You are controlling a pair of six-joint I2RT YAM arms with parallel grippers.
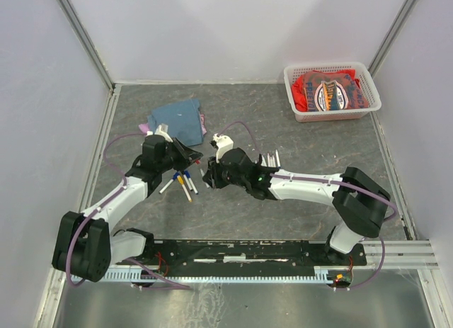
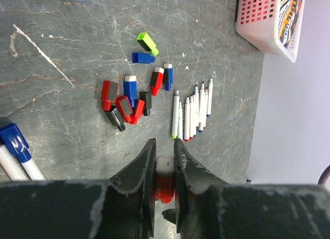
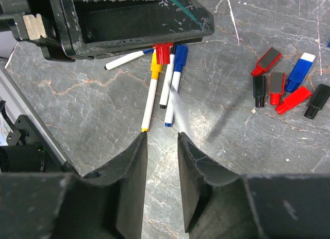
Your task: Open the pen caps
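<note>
My left gripper (image 1: 196, 159) is shut on a red pen cap (image 2: 165, 179). In the right wrist view this red cap (image 3: 163, 53) pokes out below the left gripper's dark fingers (image 3: 139, 22). A blurred white pen body (image 3: 178, 112) is apart from the cap, slanting down toward the right gripper. That gripper's fingers stand apart, and I see no grip on the pen. Capped markers, one yellow (image 3: 151, 97) and several blue (image 3: 175, 84), lie on the table beneath the left gripper.
Several loose caps (image 2: 130, 89) in red, blue, black and green lie mid-table. Uncapped pens (image 2: 191, 115) rest in a row beside them. Behind are a blue cloth (image 1: 177, 121) and a white basket (image 1: 333, 116). The front right of the table is clear.
</note>
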